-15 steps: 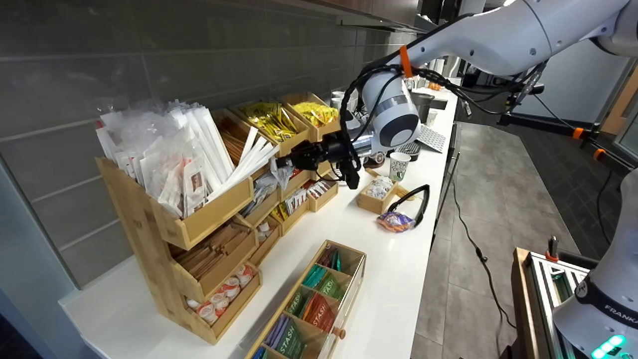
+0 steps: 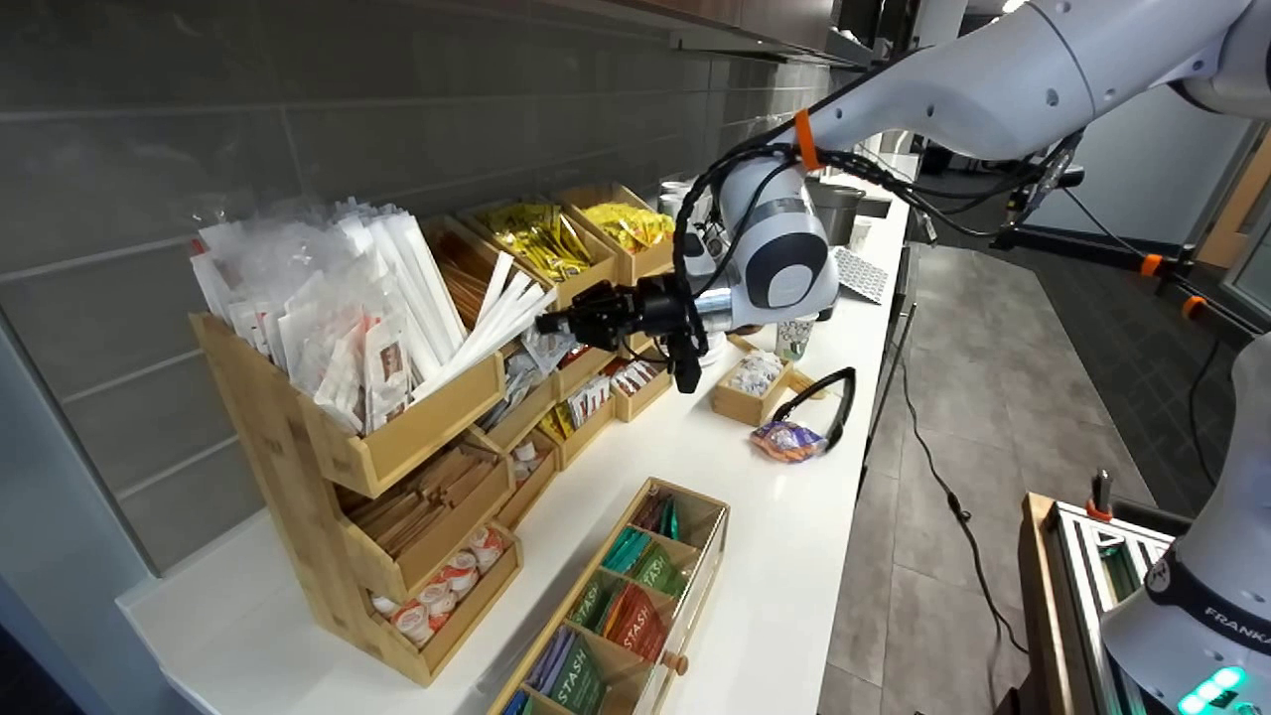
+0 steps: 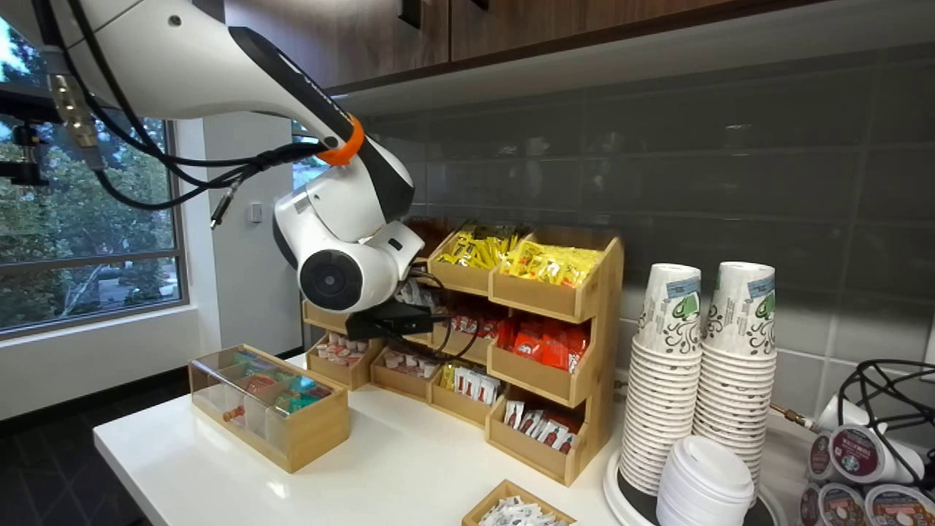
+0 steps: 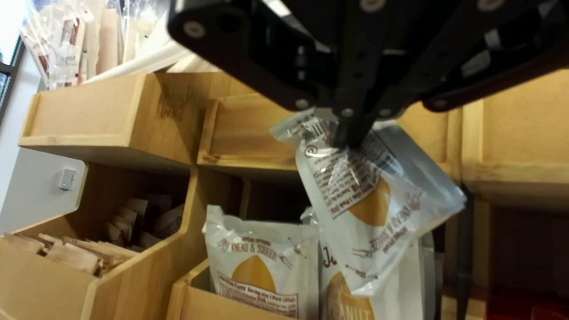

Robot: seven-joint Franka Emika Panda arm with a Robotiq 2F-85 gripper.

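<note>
In the wrist view my gripper is shut on the upper part of a white and silver nut butter packet (image 4: 373,202). That packet hangs tilted below the fingers, over its shelf bin. Similar packets (image 4: 258,266) stand in the bin underneath, and the held one overlaps them in the view. Exterior view 1 places the gripper (image 2: 550,323) at the front of the wooden shelf, by the middle tier, with the packet (image 2: 549,348) just under its tips. From the other side, the arm hides the fingertips.
White wrapped utensils (image 2: 477,328) jut from the top bin beside the gripper. A divided tea box (image 2: 703,572) stands on the counter, with an orange-purple bag (image 2: 788,441) farther back. Stacked cups (image 3: 653,386) rise right of the shelf. Counter between shelf and tea box is clear.
My gripper has shifted slightly left in exterior view 1, closer to the shelf, with the packet still hanging from it. The wrist has turned a little, and the surroundings are unchanged.
</note>
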